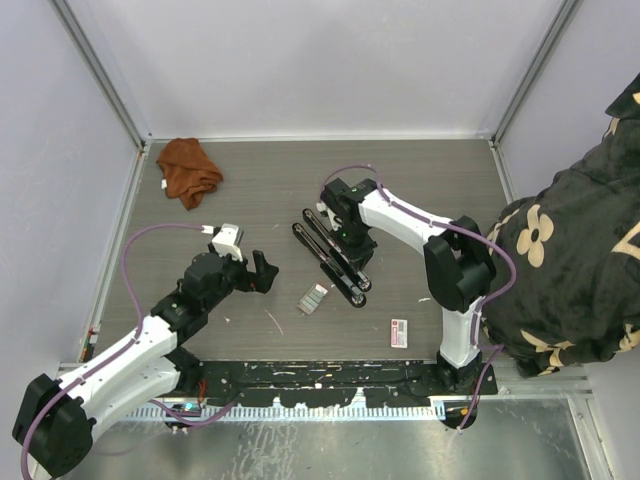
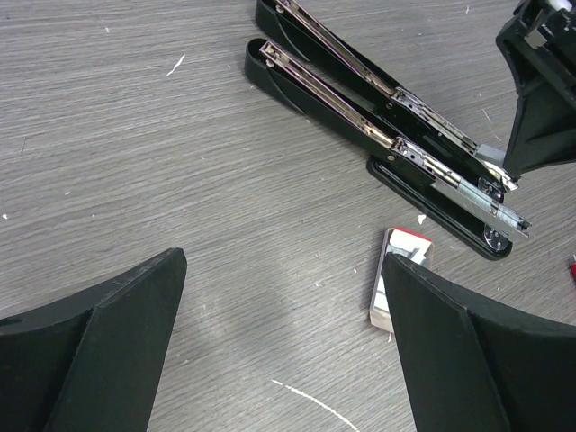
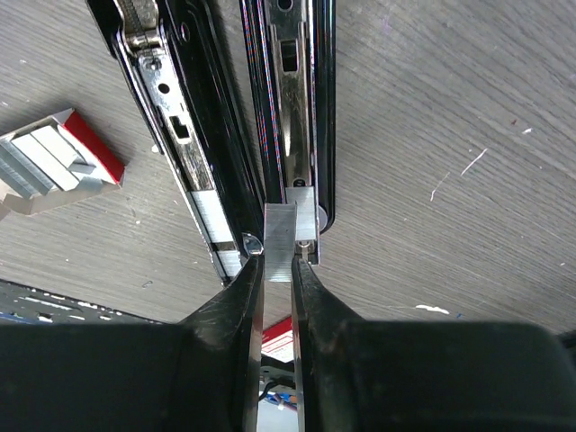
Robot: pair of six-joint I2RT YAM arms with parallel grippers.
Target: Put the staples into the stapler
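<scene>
Two black staplers lie side by side, both opened up: the outer one (image 3: 286, 99) and the one nearer the staple box (image 3: 180, 135). My right gripper is shut on a short silver staple strip (image 3: 280, 232). In the right wrist view this strip overlaps the end of the outer stapler's metal magazine; whether it rests inside the channel cannot be told. Off to the left, my left gripper (image 1: 263, 272) stands open and empty. The opened staple box (image 2: 396, 283), with staples showing, lies between it and the staplers.
A second small red-and-white box (image 1: 399, 333) lies at the front right. At the back left is a crumpled brown cloth (image 1: 187, 170). A dark flowered fabric (image 1: 570, 240) hangs at the right. The table's back right is clear.
</scene>
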